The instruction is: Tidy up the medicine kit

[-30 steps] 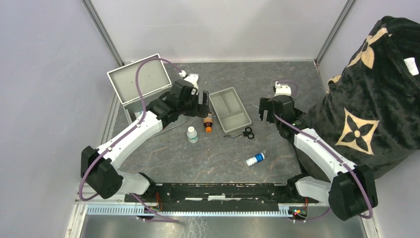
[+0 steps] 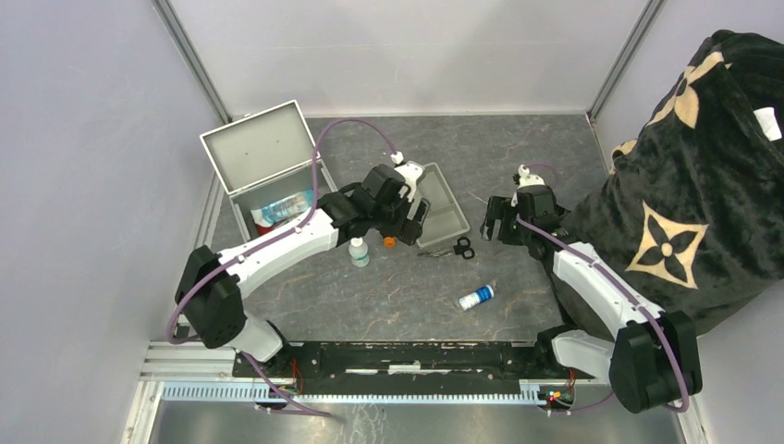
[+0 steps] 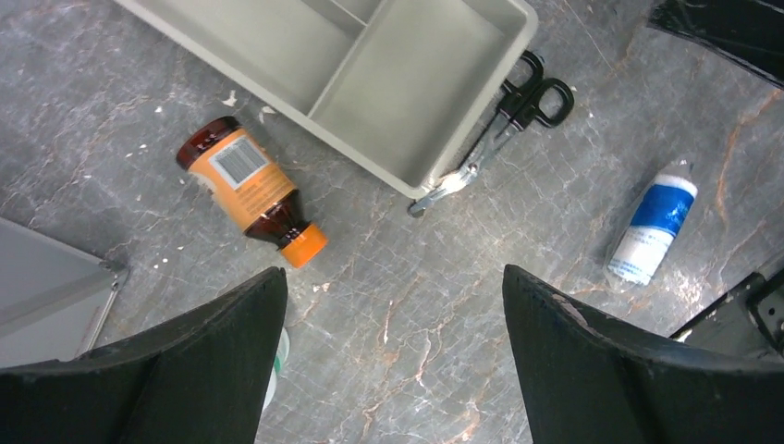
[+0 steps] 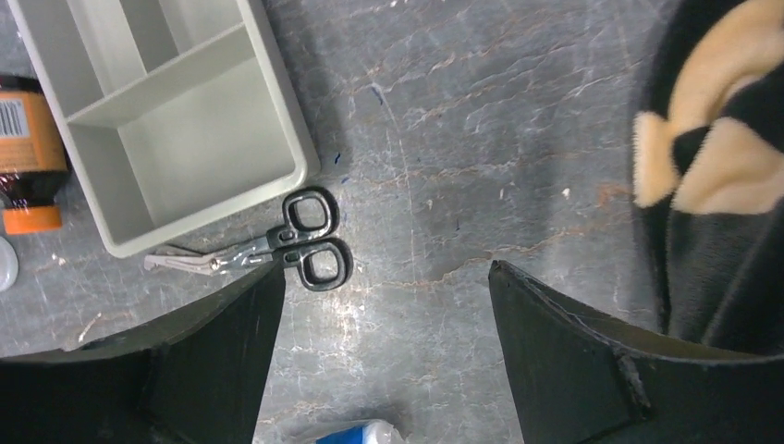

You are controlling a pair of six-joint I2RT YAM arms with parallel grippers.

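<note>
The open medicine case [image 2: 259,148] stands at back left with packets inside. The grey divided tray [image 3: 416,83] lies mid-table, scissors [image 3: 518,109] along its near-right edge. An amber bottle with orange cap [image 3: 242,180] lies left of the tray, a white bottle [image 2: 359,254] near it. A blue-and-white tube [image 3: 652,227] lies toward the front right. My left gripper [image 2: 414,218] is over the tray's near-left part and the amber bottle, open, nothing between its fingers. My right gripper [image 2: 492,220] hangs right of the tray near the scissors, open and empty.
A dark patterned plush cloth [image 2: 684,185] drapes over the right side, beside the right arm. Walls enclose the back and sides. The front-middle table and the strip behind the tray are clear.
My left gripper has moved right and toward the front, from left of the tray to over it. The right gripper has shifted slightly; the objects look unmoved.
</note>
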